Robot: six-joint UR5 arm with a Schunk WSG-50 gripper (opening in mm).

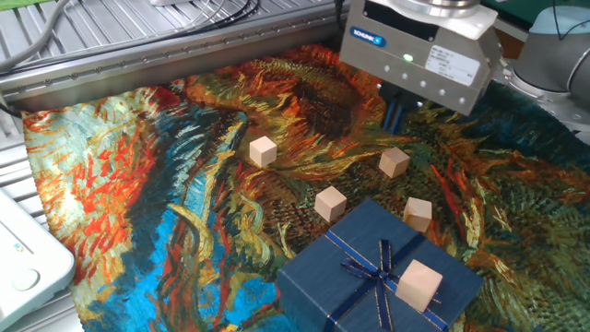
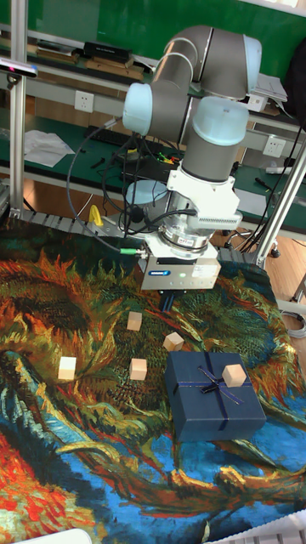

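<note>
My gripper (image 1: 394, 116) hangs above the cloth at the back right in exterior view 2, its dark fingers close together with nothing seen between them. One wooden cube (image 1: 395, 162) lies on the cloth a little nearer the camera than the fingertips. Further cubes rest on the cloth: a left one (image 1: 263, 151), a middle one (image 1: 330, 204) and one (image 1: 418, 214) by the box's back corner. On the lid of the dark blue gift box (image 1: 323, 267) sits another cube (image 1: 420, 285), beside the ribbon bow (image 1: 382, 274). In exterior view 3 the gripper (image 2: 167, 303) is clear of all cubes.
A painted-pattern cloth (image 1: 120, 203) covers the table, with wide free room at the left. A metal rail (image 1: 166, 69) runs along the back. At the left edge stands a white device (image 1: 32, 249). Cables (image 2: 86, 172) hang beside the arm (image 2: 210, 136).
</note>
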